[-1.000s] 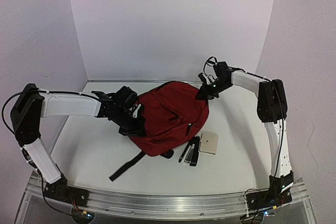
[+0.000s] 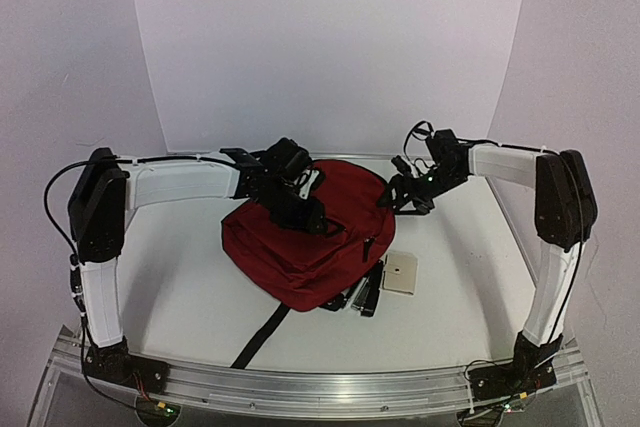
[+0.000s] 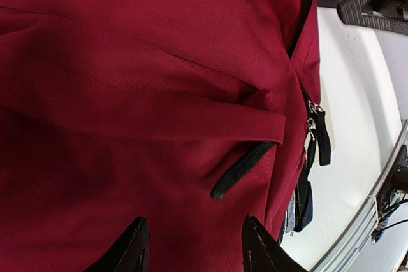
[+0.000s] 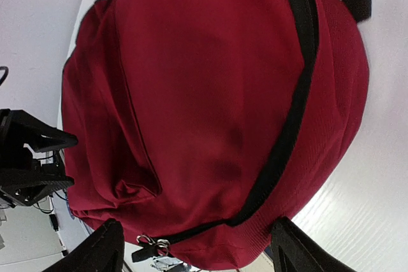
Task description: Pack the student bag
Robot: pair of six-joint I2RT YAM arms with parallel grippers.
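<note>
A dark red bag (image 2: 300, 272) lies flat on the white table, its black strap (image 2: 262, 335) trailing toward the front. A zipped front pocket with a dark pull (image 3: 241, 171) faces up in the left wrist view. My left gripper hovers above the bag's middle, its fingers spread with only red cloth below. At the bag's right edge, my right gripper stands with fingers apart, close over the cloth and the black main zip (image 4: 274, 170) with its metal-ringed pulls (image 4: 153, 245). Whether cloth lies between those fingers is unclear; they are not closed on it.
A beige notebook-like item (image 2: 400, 272) lies right of the bag. Beside it, a black slim object (image 2: 372, 289) and other small items sit partly under the bag's edge. Bare table shows at right and front left. Both grippers are close together over the bag.
The bag turned slightly and its front edge slid toward the small items, partly covering them; the strap swung right. My left gripper moved right across the bag. My right gripper shifted slightly right and frontward.
</note>
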